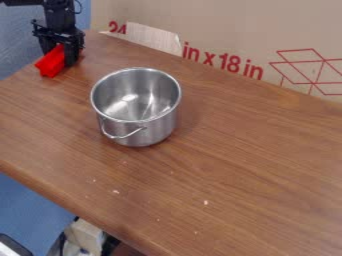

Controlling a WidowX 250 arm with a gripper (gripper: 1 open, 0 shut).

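Observation:
My black gripper (58, 46) is at the top left of the camera view, shut on a red object (51, 63) at the far left edge of the wooden table; the gripper hides part of that object. A steel pot (135, 125) with a wire handle stands right of and below the gripper, apart from it.
A cardboard panel (274, 45) with red printing stands along the back, with a white piece (154, 38) at the back edge. The right and front of the table are clear. Blue floor shows beyond the left edge.

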